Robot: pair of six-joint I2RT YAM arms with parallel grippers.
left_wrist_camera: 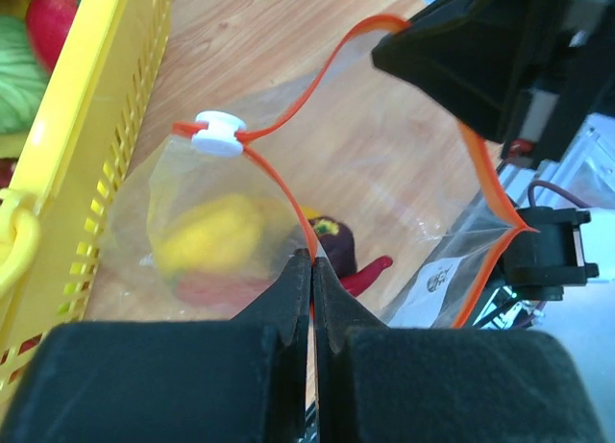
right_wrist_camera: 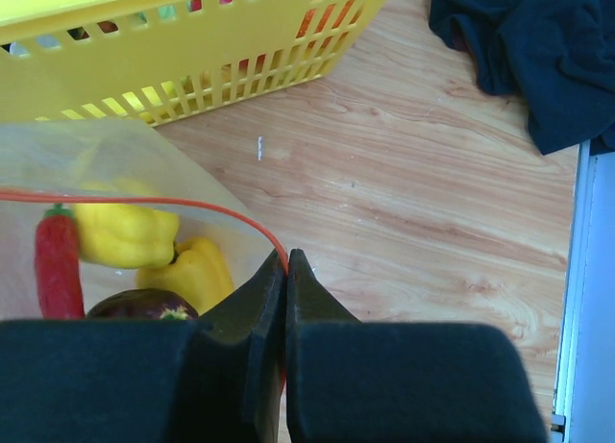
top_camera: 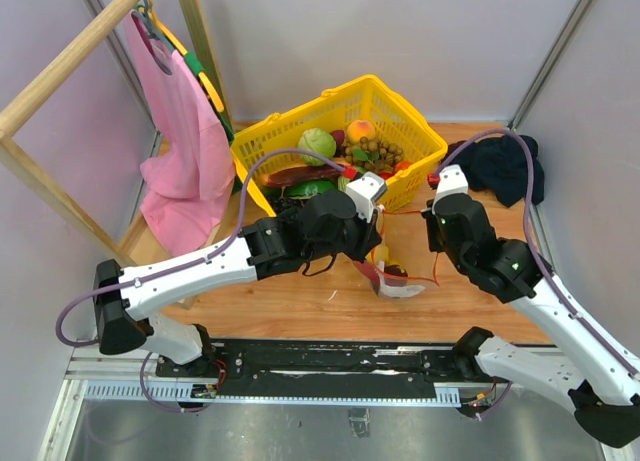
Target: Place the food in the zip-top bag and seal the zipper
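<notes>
The clear zip top bag (top_camera: 402, 289) with its orange rim stands on the table between my arms, its mouth spread. Inside it are a yellow pepper (right_wrist_camera: 125, 233), a second yellow piece (right_wrist_camera: 197, 275), a red chili (right_wrist_camera: 58, 265) and a dark purple eggplant (left_wrist_camera: 333, 243). My left gripper is shut on the orange rim, which runs into its fingertips. On the other side, my right gripper is also shut on the rim. A white slider (left_wrist_camera: 219, 134) sits on the zipper towards the basket, apart from both grippers.
Just behind the bag is a yellow basket (top_camera: 283, 133) full of other produce, close to the left gripper. Dark cloth (top_camera: 495, 166) lies at the back right, and a pink bag (top_camera: 185, 171) hangs at the left. Bare wood (top_camera: 270, 316) is free at the front left.
</notes>
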